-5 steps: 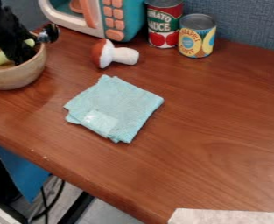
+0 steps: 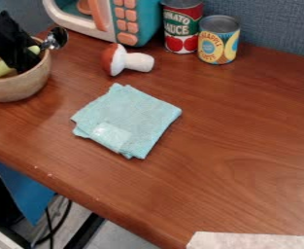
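Observation:
My black gripper (image 2: 15, 41) is at the upper left, over and partly in a wooden bowl (image 2: 12, 86) that holds pale yellow-green items (image 2: 0, 70). Whether its fingers are open or shut is hidden. A folded light-blue cloth (image 2: 128, 120) lies on the wooden table (image 2: 239, 141). A red-and-white toy mushroom (image 2: 135, 61) lies on its side behind the cloth.
A toy microwave (image 2: 131, 17), a tall sauce can (image 2: 181, 29) and a shorter can (image 2: 218, 44) stand at the back. A white sheet (image 2: 252, 241) is at the front edge. The right side of the table is clear.
My gripper has shifted slightly, and so have the bowl and the items in it; the other things have not moved.

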